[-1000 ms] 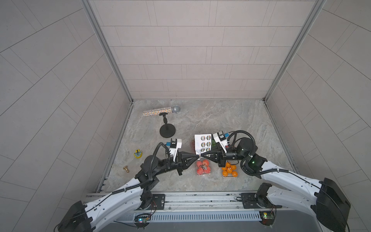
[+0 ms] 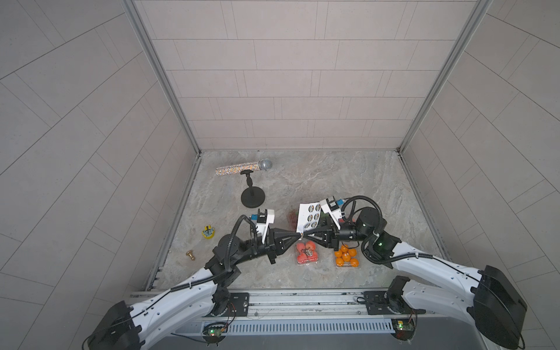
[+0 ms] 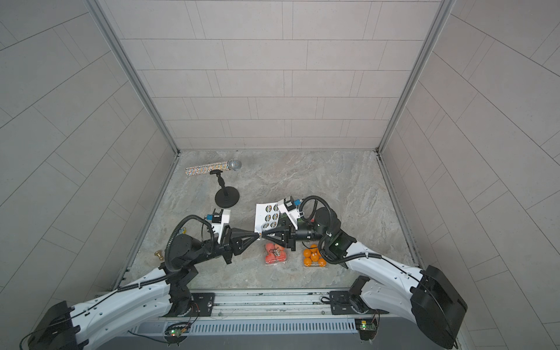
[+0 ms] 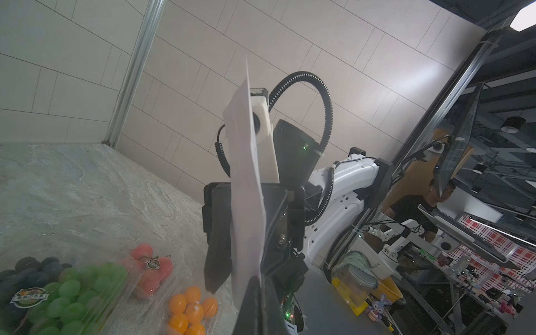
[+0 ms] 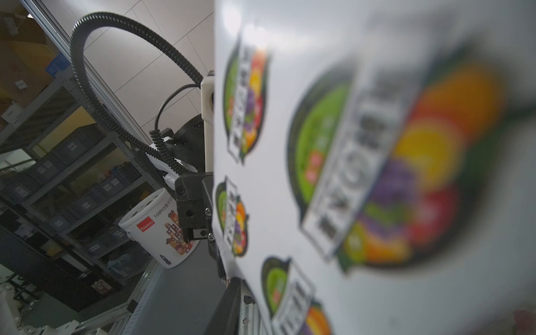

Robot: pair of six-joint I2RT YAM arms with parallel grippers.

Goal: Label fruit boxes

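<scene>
A white sheet of fruit-logo stickers [image 2: 309,213] stands upright between the two grippers, which meet at its lower edge. My left gripper [image 2: 298,234] is shut on the sheet, seen edge-on in the left wrist view. My right gripper [image 3: 263,234] reaches it from the right; the state of its fingers is hidden behind the paper, which fills much of the right wrist view. Below lie a box of peach-red fruit [image 2: 306,252] with a logo label, a box of oranges [image 2: 346,256], and a box of dark and green grapes [image 4: 67,296] with a logo label.
A glittery microphone [image 2: 236,169] and black stand [image 2: 252,197] are at the back left. A small yellow-blue item [image 2: 208,231] and a brass piece [image 2: 190,255] lie at left. The back right of the table is clear.
The sticker sheet has shifted slightly to the right at its top. The right arm has moved very slightly; the left arm holds still.
</scene>
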